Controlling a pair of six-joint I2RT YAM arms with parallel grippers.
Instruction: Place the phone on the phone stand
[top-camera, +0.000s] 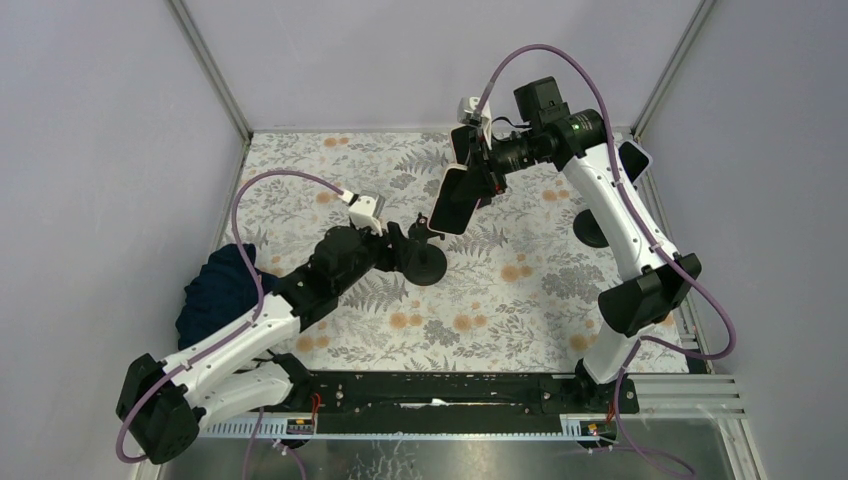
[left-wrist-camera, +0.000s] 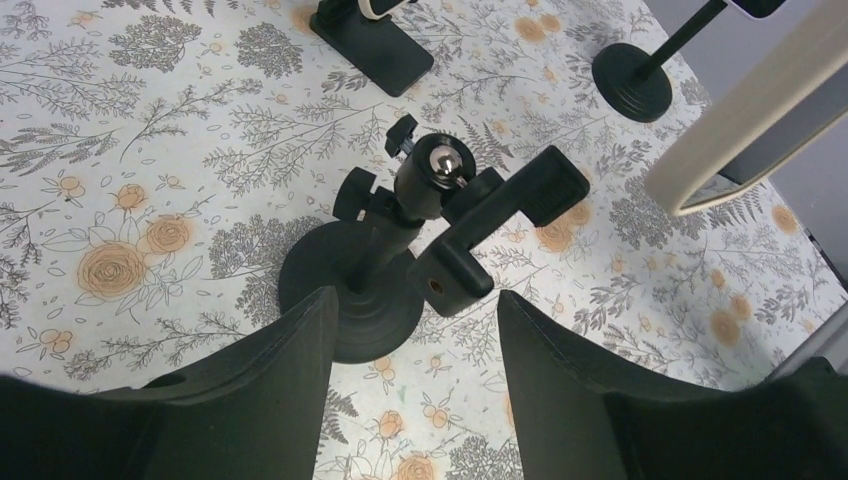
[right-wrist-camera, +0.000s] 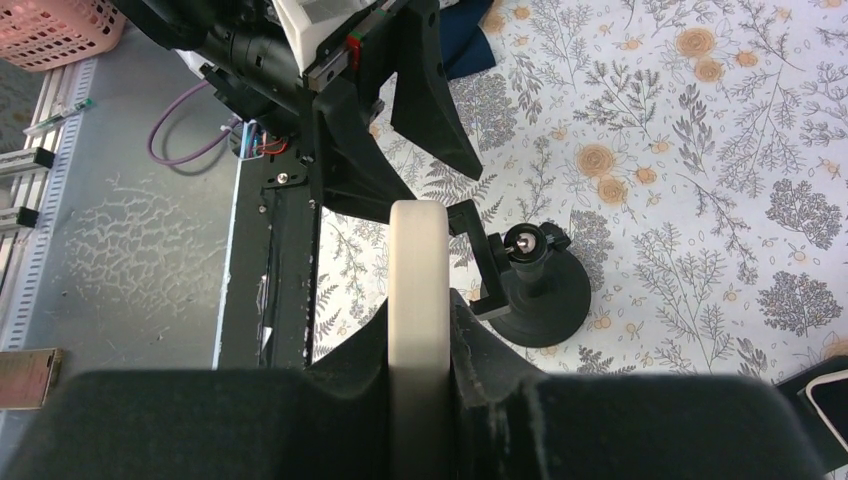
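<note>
A phone with black face and cream edge (top-camera: 450, 205) is held aloft by my right gripper (top-camera: 485, 170), shut on it; its edge (right-wrist-camera: 418, 280) fills the middle of the right wrist view. A black stand with an angled holder (top-camera: 425, 262) stands on the table, left of and below the phone in the top view. My left gripper hangs beside that stand, its fingers apart with nothing between them, pointed at the holder (left-wrist-camera: 500, 210).
Other stands with phones are at the back (left-wrist-camera: 385, 60) and right (top-camera: 590, 228). Dark cloth (top-camera: 215, 300) lies at the table's left. The patterned tabletop (top-camera: 480, 320) is clear at the front.
</note>
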